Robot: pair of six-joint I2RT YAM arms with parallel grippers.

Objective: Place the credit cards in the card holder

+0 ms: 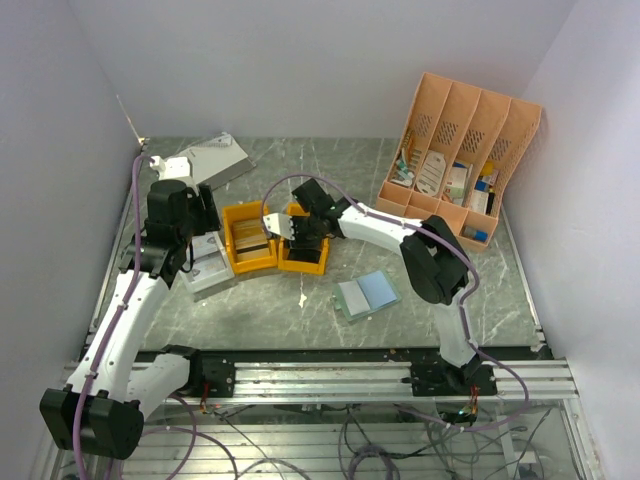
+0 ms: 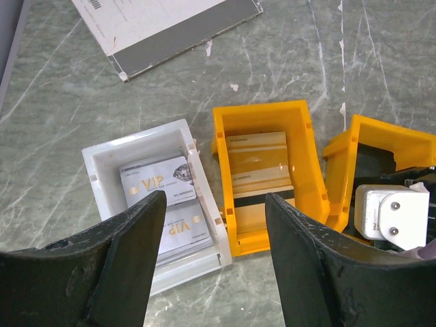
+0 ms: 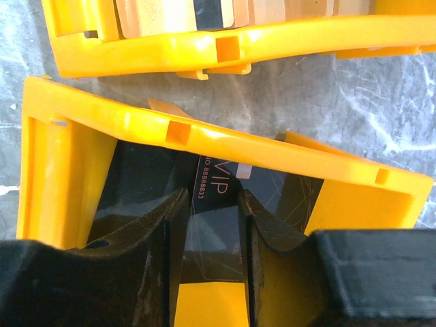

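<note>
Black cards (image 3: 221, 235), one printed "VIP", lie in the right yellow tray (image 1: 301, 267). Over them, low at that tray, my right gripper stands part open, its fingertips apart with the black cards showing between them. Gold cards (image 2: 257, 165) fill the other yellow tray (image 2: 317, 163); silver VIP cards (image 2: 158, 180) lie in the white tray (image 2: 107, 192). My left gripper is open and empty above the white and left yellow trays. The card holder (image 1: 366, 294), pale green with blue and grey faces, lies on the table at front right of the trays.
A peach divided organizer (image 1: 455, 140) with assorted items stands at the back right. Behind the white tray lies a flat grey-white box (image 1: 215, 160). Bare table surrounds the card holder and extends in front of the trays.
</note>
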